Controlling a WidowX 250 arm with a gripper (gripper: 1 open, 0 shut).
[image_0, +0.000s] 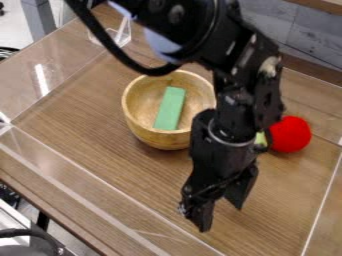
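Observation:
My black gripper (217, 205) hangs low over the wooden table (94, 180) at the centre right, its fingers open. The arm rises from it to the top of the view and partly covers a wooden bowl (138, 105) at the upper middle. A green block (170, 108) lies in the bowl. A red ball-like object (293, 135) sits right of the gripper's body, with a pale green piece beside it, partly hidden.
The table is clear at the left and along the front. A grey back wall (301, 35) borders the table at the top right.

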